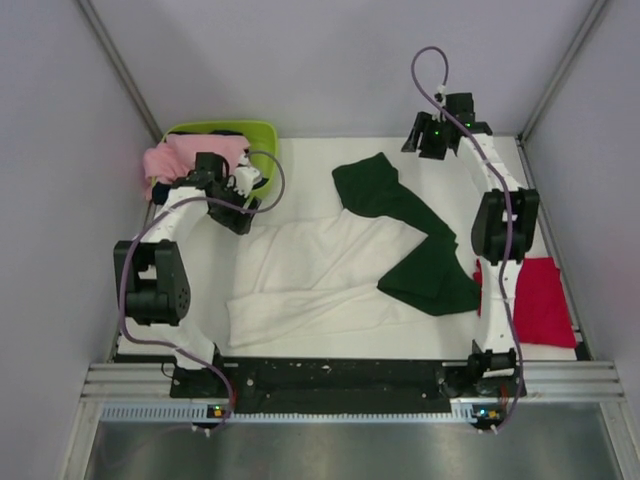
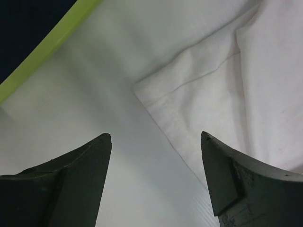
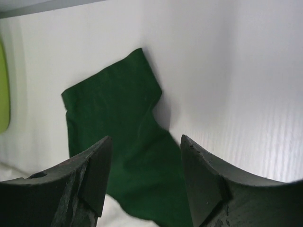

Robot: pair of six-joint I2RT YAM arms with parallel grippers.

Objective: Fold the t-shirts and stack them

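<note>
A white and green t-shirt [image 1: 310, 250] lies spread on the table, its white part at the left and its green sleeves at the right. Over its far left corner hovers my left gripper [image 1: 247, 218], open and empty. The left wrist view shows the white sleeve corner [image 2: 163, 87] flat on the table, ahead of the fingers. My right gripper [image 1: 420, 146] is open beyond the shirt, right of the far green sleeve [image 1: 372, 180]. In the right wrist view, that green sleeve [image 3: 118, 90] lies ahead of and below the fingers, untouched.
A green basket [image 1: 265, 137] at the far left holds pink cloth [image 1: 190, 155] and dark cloth. A folded red cloth [image 1: 535, 300] lies at the right edge. Bare white table [image 1: 305, 175] shows behind the shirt.
</note>
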